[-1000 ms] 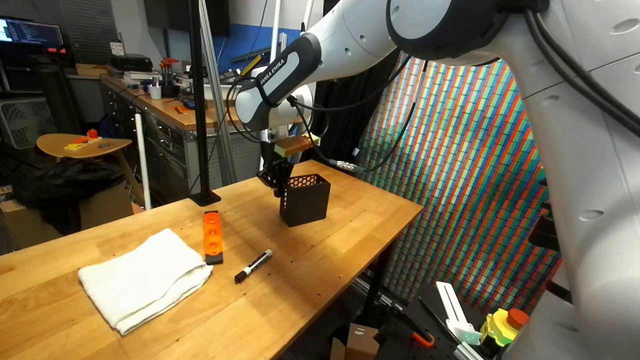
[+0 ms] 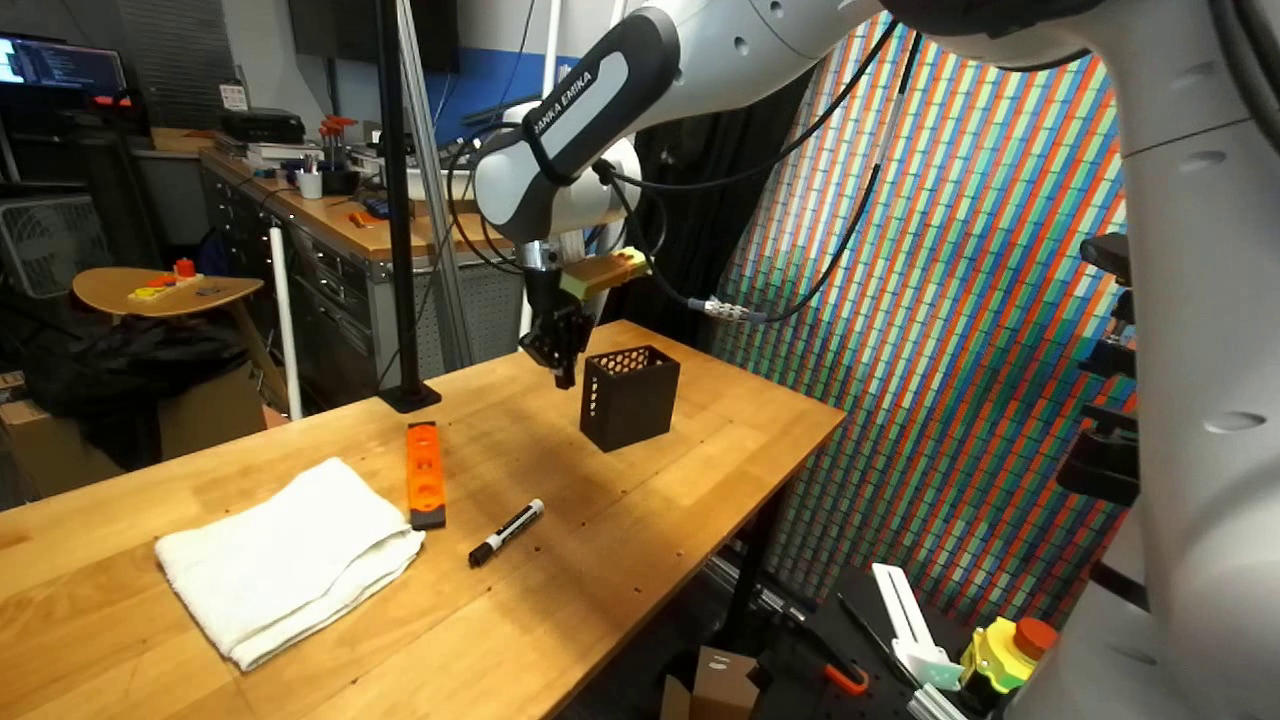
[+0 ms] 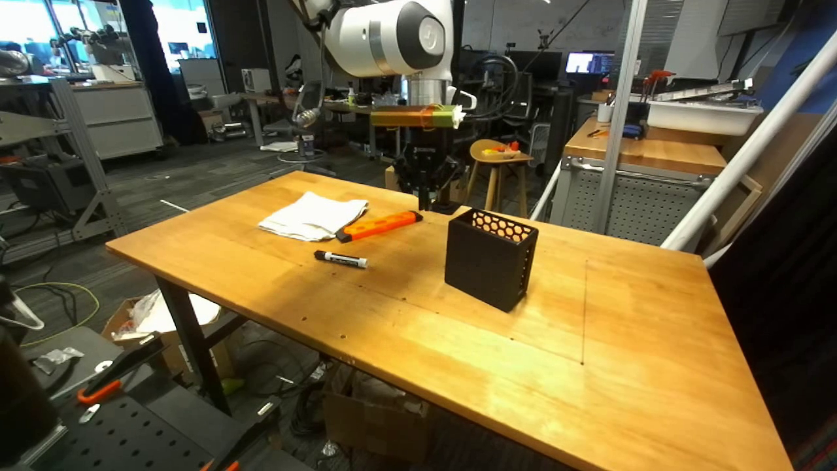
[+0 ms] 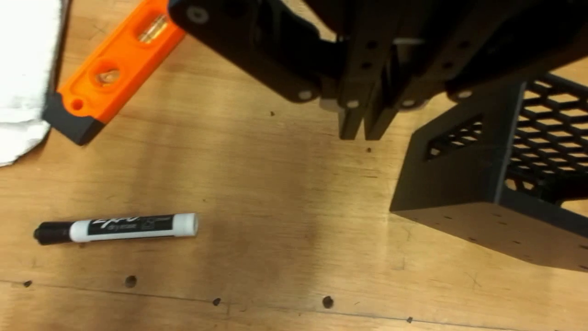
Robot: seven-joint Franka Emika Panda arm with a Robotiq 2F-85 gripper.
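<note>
A black open-topped box (image 2: pixel 630 408) with honeycomb cut-outs stands upright on the wooden table. In exterior view 1 my gripper (image 2: pixel 564 382) points down just left of it. The wrist view shows the gripper shut, a thin gap between its fingertips and nothing visible in that gap. Bare table separates the fingertips from the box wall (image 4: pixel 441 176) there. A marker (image 3: pixel 341 259) with a black cap, an orange level (image 3: pixel 382 226) and a folded white cloth (image 3: pixel 314 216) lie on the table, all apart from the gripper.
A black post (image 2: pixel 408 390) rises at the far table edge, left of the gripper in exterior view 1. Beyond the box, the right part of the table (image 3: pixel 628 337) is clear. The table's near middle is also bare.
In exterior view 1 the box now sits a little farther right, and the gripper has also shifted slightly right. Cloth, level and marker stay where they were.
</note>
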